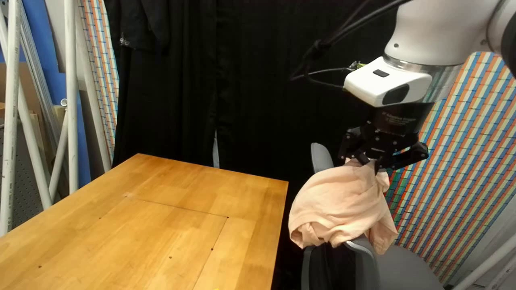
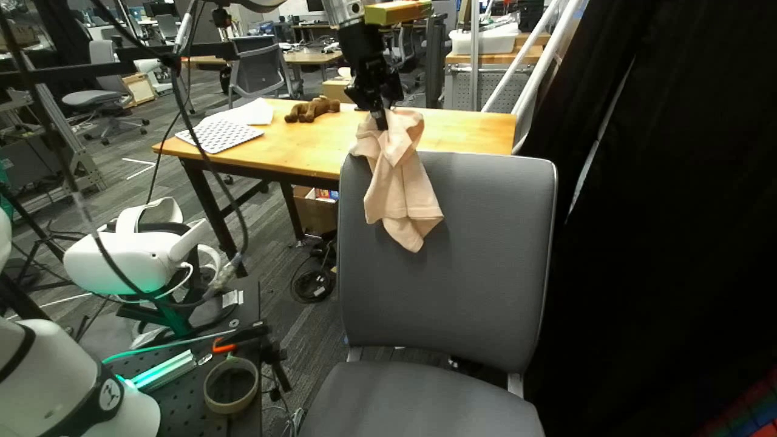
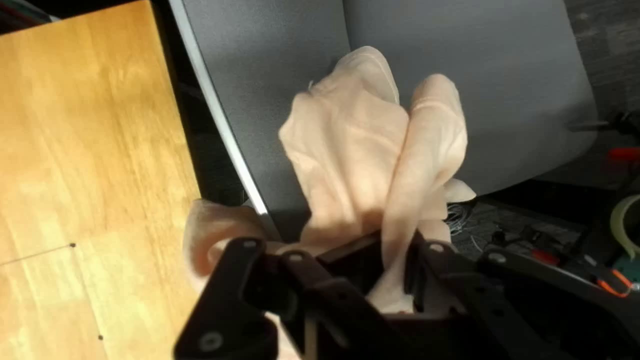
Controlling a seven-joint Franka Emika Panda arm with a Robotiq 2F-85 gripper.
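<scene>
A peach cloth [image 1: 338, 208] hangs in loose folds over the top edge of a grey chair's backrest [image 2: 488, 240]. My gripper [image 1: 370, 162] is above the backrest, shut on a gathered part of the cloth. In exterior view 2, one corner of the cloth [image 2: 400, 186] drapes down the seat side of the backrest. From the wrist view, a fold of the cloth [image 3: 399, 234] runs up between the dark fingers, while another part spreads toward the table side. The cloth partly hides the fingertips.
A wooden table [image 1: 193, 217] stands close behind the chair, its near part bare. At its far end lie a brown plush toy [image 2: 311, 109] and a white perforated sheet [image 2: 218, 135]. A black curtain [image 2: 677, 218] hangs beside the chair. Cables cross near the arm.
</scene>
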